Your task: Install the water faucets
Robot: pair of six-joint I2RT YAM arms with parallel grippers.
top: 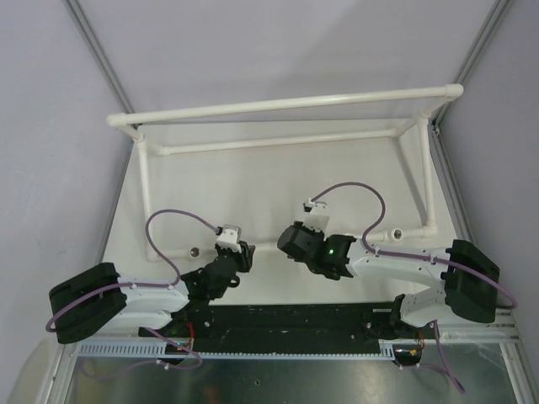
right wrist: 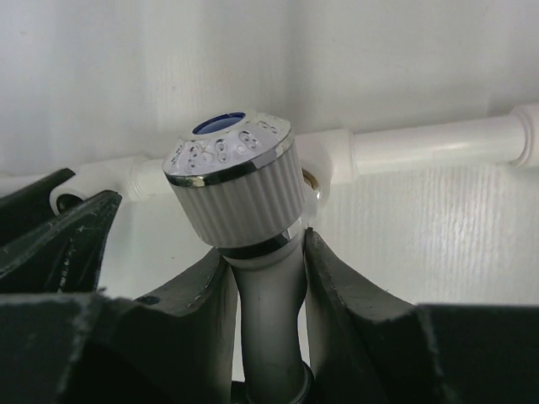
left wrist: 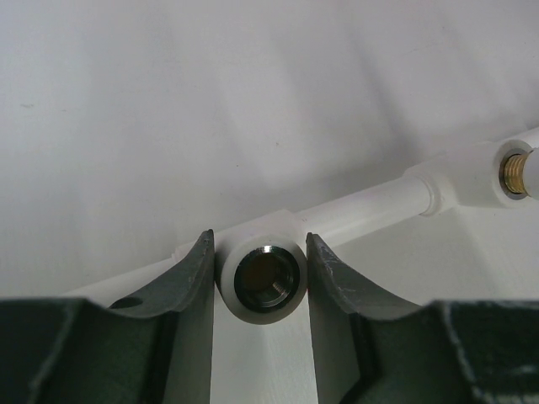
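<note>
The white PVC pipe run (top: 173, 252) has socket fittings along it. My left gripper has its fingertips on either side of a socket fitting (left wrist: 261, 310) with an empty dark bore; how tightly they close is unclear. My right gripper is shut on a chrome faucet (right wrist: 236, 202) with a grey knob and blue cap, held in front of a fitting (right wrist: 328, 156) with its brass thread at the fitting's mouth. A second fitting with a brass thread (left wrist: 514, 173) shows at the right of the left wrist view.
An upper white pipe frame (top: 278, 103) spans the back, with side posts (top: 426, 168) at both ends. The pale panel (top: 269, 185) behind the lower pipe is bare. Purple cables arch over both arms.
</note>
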